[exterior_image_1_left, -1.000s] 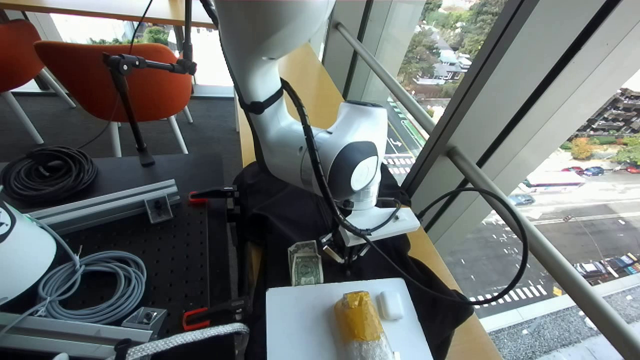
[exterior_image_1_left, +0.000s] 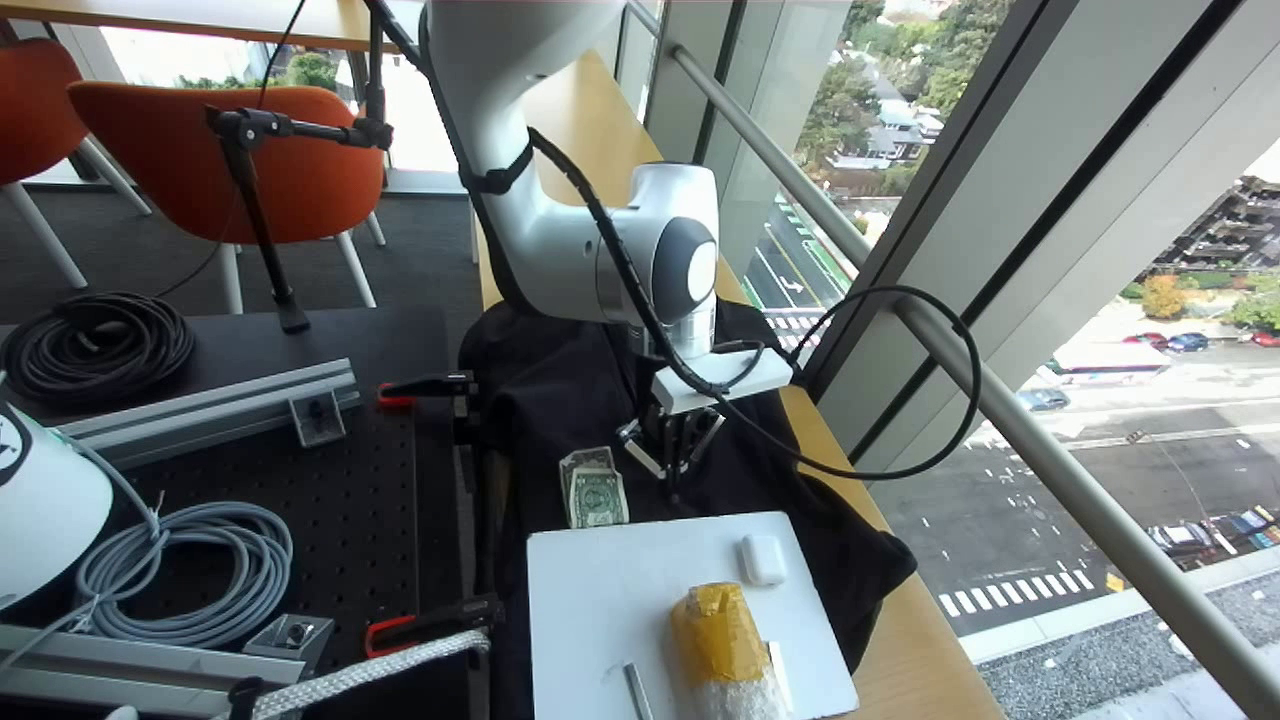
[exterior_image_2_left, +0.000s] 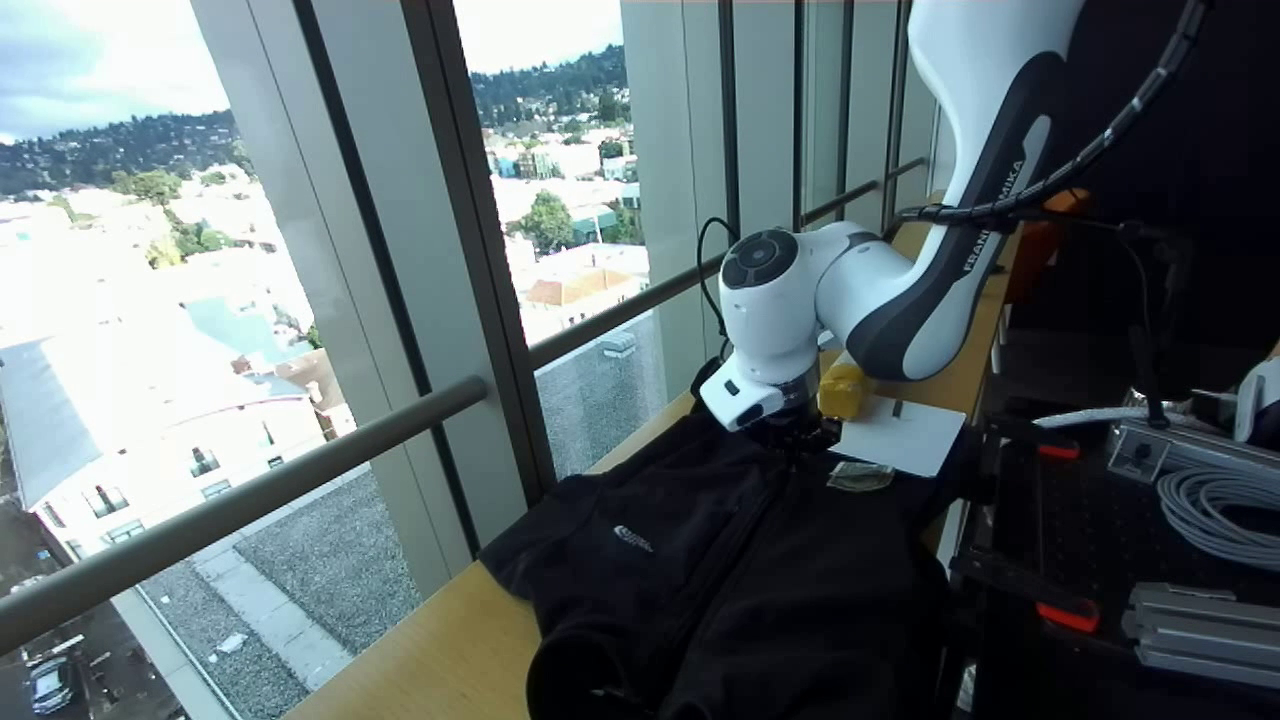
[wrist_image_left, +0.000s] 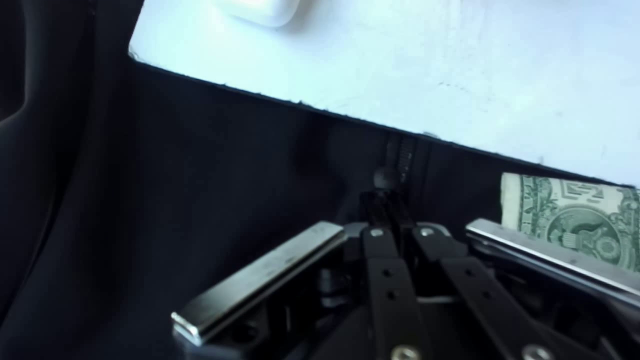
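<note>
A black jacket (exterior_image_2_left: 648, 540) lies spread over the wooden ledge, a small white logo on it. My gripper points down at the cloth, its fingers (wrist_image_left: 379, 243) close together on the jacket by its zipper (wrist_image_left: 406, 159). The fingertips are dark against dark fabric, so exactly which bit of jacket or zipper they pinch is hidden. In exterior view 1 the gripper (exterior_image_1_left: 674, 480) stands just behind the white board (exterior_image_1_left: 600, 600), with the folded dollar bill (exterior_image_1_left: 595, 494) beside it.
On the board rest a white rounded case (exterior_image_1_left: 763, 559), a yellow-topped wrapped bundle (exterior_image_1_left: 722, 636) and a thin grey stick (exterior_image_1_left: 638, 692). A window rail (exterior_image_1_left: 1032, 420) runs along one side, while a black pegboard table (exterior_image_1_left: 348, 516) with clamps flanks the other.
The arm and gripper have moved back, away from exterior view 1's camera. Jacket, bill, board and white case have shifted the same way; the grey stick now shows on the board.
</note>
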